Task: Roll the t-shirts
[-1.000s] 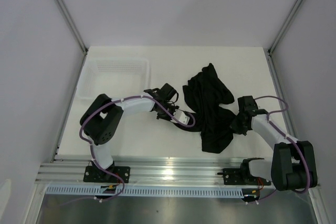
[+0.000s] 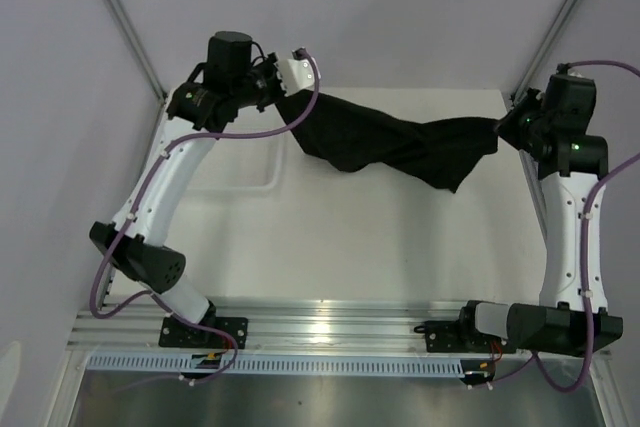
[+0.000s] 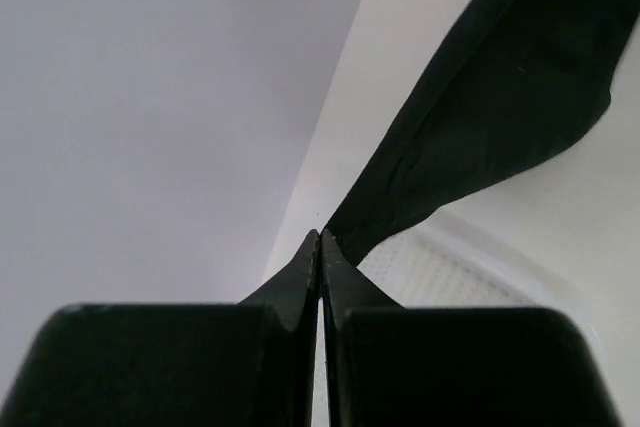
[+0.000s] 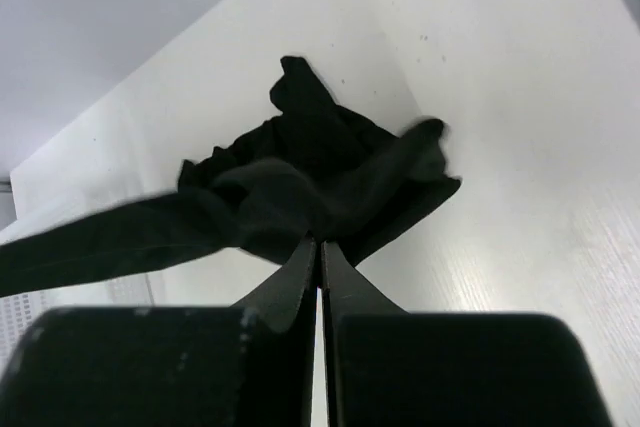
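A black t-shirt [image 2: 400,142] hangs stretched between my two grippers, raised above the white table. In the top view my left gripper [image 2: 282,85] is at the upper left, shut on one end of the cloth. The left wrist view shows that dark edge of the shirt [image 3: 480,117] running from the fingertips up to the right. My right gripper [image 2: 502,129], at the right side, is shut on the other end. In the right wrist view part of the shirt [image 4: 310,137] looks bunched near the table, with a strip leading off to the left.
A white basket [image 2: 235,187] stands at the left of the table, partly hidden behind my left arm. The front and middle of the table [image 2: 330,247] are clear. Grey walls [image 2: 330,17] close off the back and sides.
Both grippers have risen and moved toward the back, spreading apart. The shirt, earlier bunched on the table, has been lifted and drawn out sideways between them.
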